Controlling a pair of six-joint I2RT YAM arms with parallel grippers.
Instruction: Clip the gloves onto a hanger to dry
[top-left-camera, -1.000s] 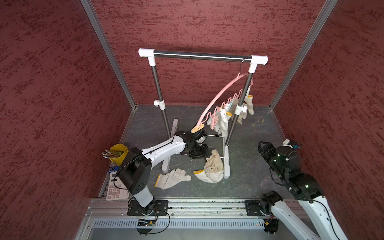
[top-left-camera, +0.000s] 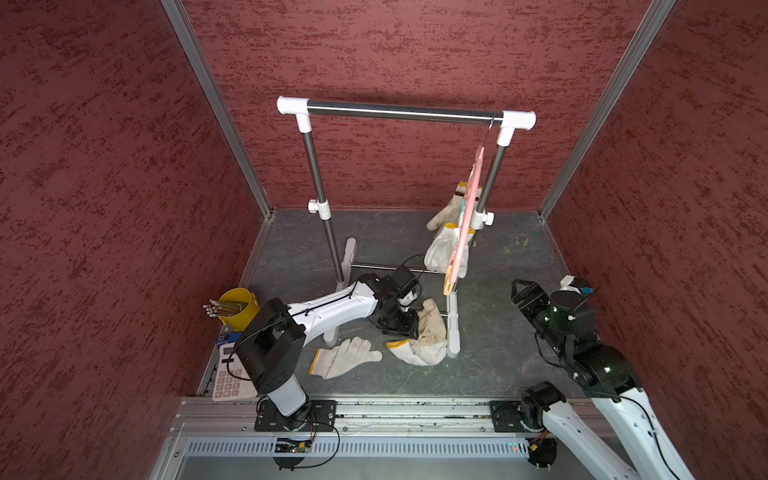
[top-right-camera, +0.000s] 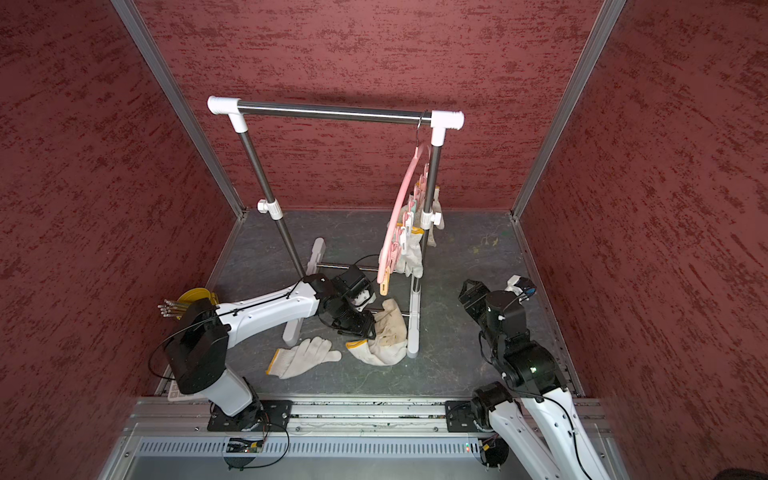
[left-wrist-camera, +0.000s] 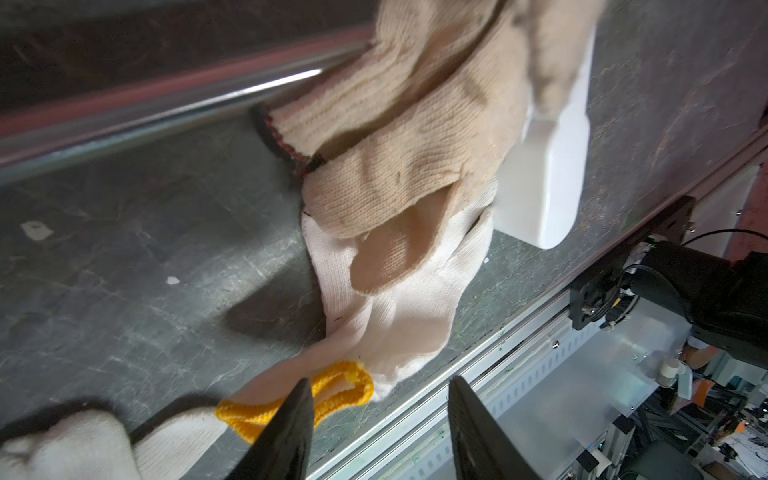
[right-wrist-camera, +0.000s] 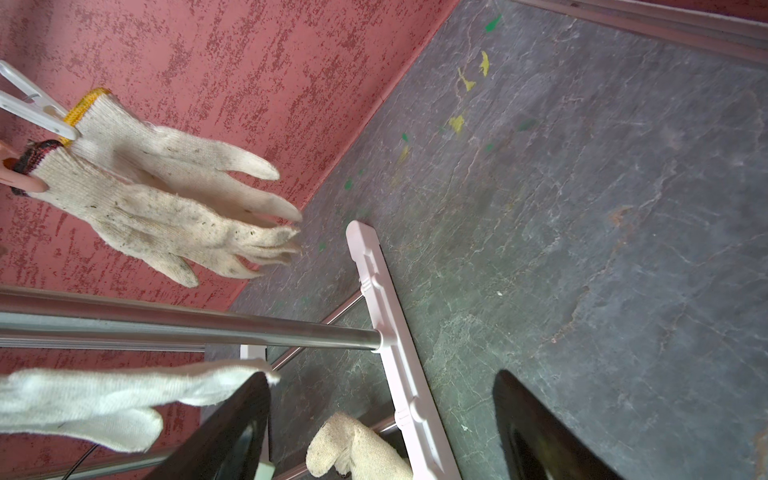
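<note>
A pink clip hanger (top-left-camera: 472, 208) hangs on the rack bar at the right, with gloves (right-wrist-camera: 160, 208) clipped to it. On the floor, a pile of beige and white gloves (left-wrist-camera: 416, 184) lies below my left gripper, which is open with nothing between its fingertips. A separate white glove (top-left-camera: 344, 359) lies flat to its left. My right gripper stands open and empty at the right, beside the rack.
The metal rack (top-right-camera: 336, 113) stands mid-floor, its white foot (right-wrist-camera: 408, 384) beside the pile. A yellow bucket (top-left-camera: 240, 318) and calculator (top-left-camera: 233, 384) are at the left. Floor right of the rack is clear.
The hanger has swung round, now nearly in line with the view, its front end moved right. My left arm has moved slightly down and right over the glove pile.
</note>
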